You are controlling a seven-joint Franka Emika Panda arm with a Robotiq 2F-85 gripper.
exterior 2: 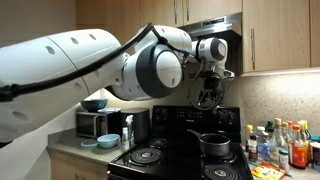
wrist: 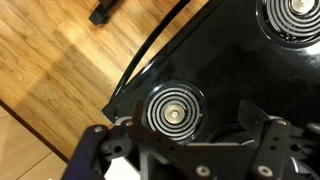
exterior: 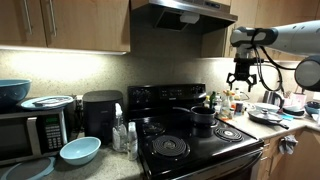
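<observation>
Up in the air above the right side of the stove, my gripper (exterior: 240, 79) points downward, well clear of the pot. Its two dark fingers stand wide apart in the wrist view, the gripper open with nothing seen between them. A dark pot (exterior 2: 215, 144) with a handle rests on a back burner of the black stove (exterior: 190, 150). From the wrist, coil burners (wrist: 174, 111) and the stove's front edge show below, with the wooden floor beyond; a dark curved shape near the right finger is too hidden to name.
Left of the stove are a light blue bowl (exterior: 80, 151), spray bottles (exterior: 118, 130) and a microwave (exterior: 30, 135). Bottles (exterior 2: 282, 145) crowd the counter on the right, where a pan (exterior: 265, 113) also lies. A range hood (exterior: 185, 17) hangs overhead.
</observation>
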